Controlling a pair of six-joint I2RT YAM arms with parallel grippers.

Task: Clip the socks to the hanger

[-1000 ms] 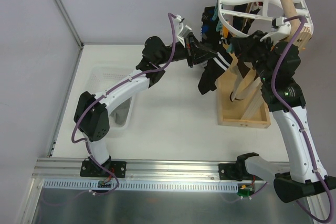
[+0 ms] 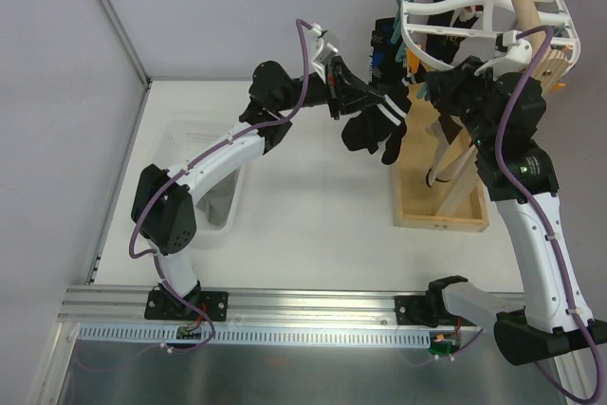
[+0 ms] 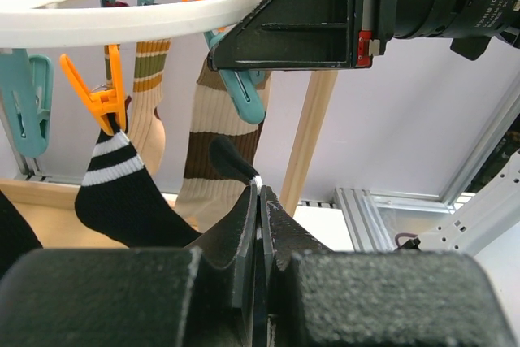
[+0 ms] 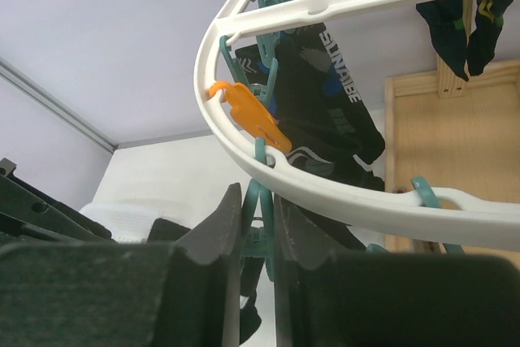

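Observation:
The white round hanger (image 2: pixel 488 30) carries orange and teal clips. My right gripper is shut on a teal clip (image 3: pixel 246 97) at its rim. Lower and to the left, my left gripper is shut, with a thin bit of black-and-white sock cloth (image 3: pixel 234 162) rising from its fingertips. In the top view, a black sock with white stripes (image 2: pixel 360 130) droops beneath that gripper. Another black striped sock (image 3: pixel 122 176) hangs from an orange clip (image 3: pixel 106 101). Whether the teal clip's mouth is open is unclear.
Ribbed beige and brown socks (image 3: pixel 219 127) and a dark lettered sock (image 4: pixel 325 87) hang from the hanger. Its wooden base (image 2: pixel 441 221) stands below. A white basket (image 2: pixel 180 144) lies at left; the table's middle is clear.
My left gripper has shifted slightly left, and the striped sock beneath it has swung left, revealing another dark end beside it. The hanger has shifted slightly right with the right gripper.

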